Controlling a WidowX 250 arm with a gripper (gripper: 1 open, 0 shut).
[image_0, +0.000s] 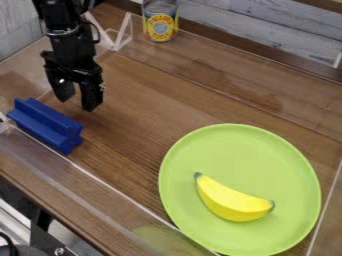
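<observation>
The black robot arm (71, 45) stands at the upper left, with its gripper (75, 92) low over the wooden table, just behind a blue block-like object (46, 124). The gripper's fingers look apart, with nothing clearly between them. A green plate (241, 160) fills the lower right and holds a yellow banana (234, 198).
A can with a yellow label (160, 24) stands at the back, right of a clear plastic bracket. The middle and back right of the wooden table (201, 80) are clear. A pale wall edge runs along the back.
</observation>
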